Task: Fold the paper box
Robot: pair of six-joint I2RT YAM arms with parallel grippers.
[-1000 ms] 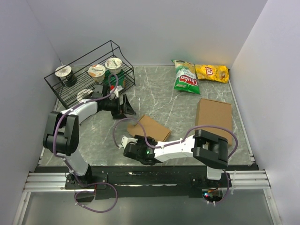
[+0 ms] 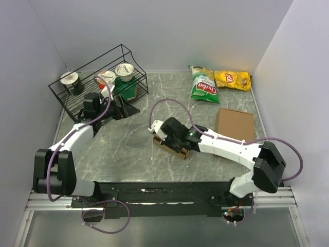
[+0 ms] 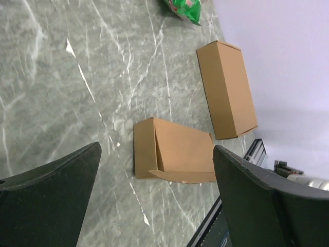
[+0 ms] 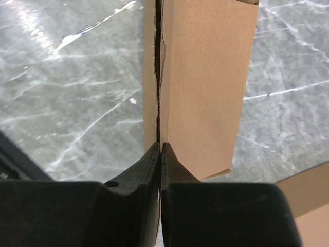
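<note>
The open cardboard box (image 3: 181, 146) lies near the table's front middle, mostly beneath my right gripper (image 2: 174, 145) in the top view. In the right wrist view, the right gripper is shut on the long upright edge flap of the box (image 4: 203, 92), where two cardboard layers meet with a thin dark gap. My left gripper (image 2: 129, 109) stands open above the table left of the box, with empty space between its fingers in the left wrist view.
A second flat box (image 2: 235, 125) lies to the right. Two snack bags (image 2: 204, 84) rest at the back right. A wire rack (image 2: 82, 103) with several cups stands at the back left. Grey walls bound both sides.
My right arm has moved up and rightward over the box, now covering more of it. The left arm has drawn back to the left, away from the box.
</note>
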